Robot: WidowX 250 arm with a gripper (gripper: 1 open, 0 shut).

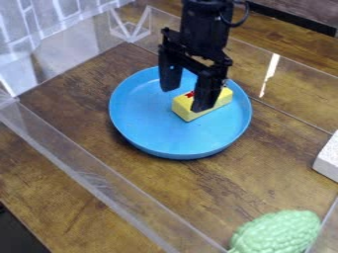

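My black gripper (192,84) is open over a blue round plate (158,133), its two fingers reaching down on either side near a yellow box (196,111) with a red label. The box lies on the plate's right half, its label partly hidden by the gripper.
A green textured object (275,233) lies at the bottom right and a white block (327,153) at the right edge. Clear plastic walls border the wooden surface at left and back. The wood below the plate is bare.
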